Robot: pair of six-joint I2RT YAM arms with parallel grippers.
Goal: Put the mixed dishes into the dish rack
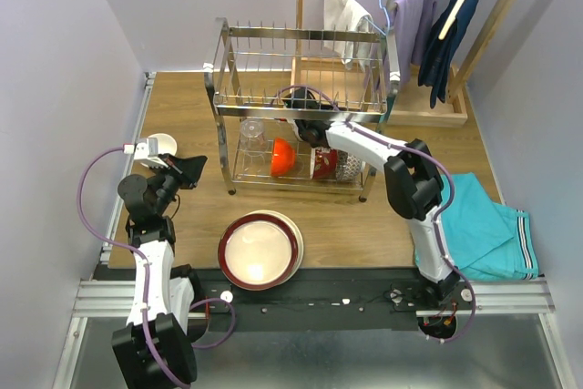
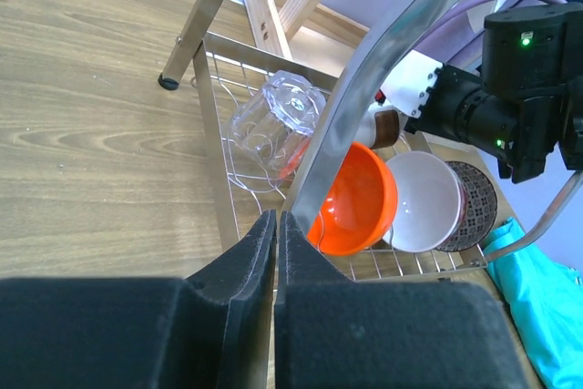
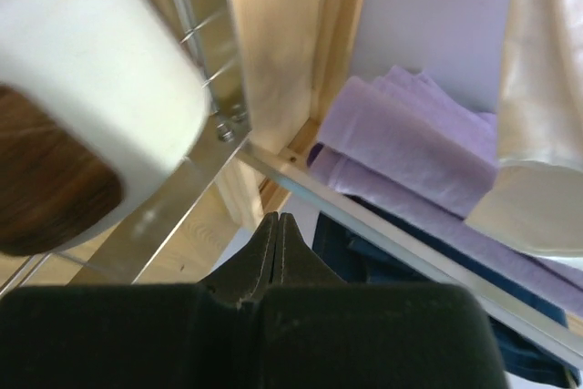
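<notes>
The two-tier metal dish rack [image 1: 223,148] has dishes on its lower level: a clear glass [image 2: 276,125], an orange bowl [image 2: 351,207], a white-lined cup [image 2: 424,199] and a dark patterned one [image 2: 475,207]. Farther back is a white and brown mug [image 2: 386,125]. Beside that mug, my right gripper is shut, nothing showing between its fingers; the upper tier partly hides it from above. To the rack's left, my left gripper hangs shut over the table, with no dish visible in it. Stacked plates [image 1: 259,252] lie before the rack.
A small white dish [image 1: 162,144] sits by the left arm. Teal cloth [image 1: 483,230] covers the table's right side. Behind the rack stands a wooden frame [image 1: 437,116] with hanging clothes. The rack's upper tier [image 1: 301,75] looks empty.
</notes>
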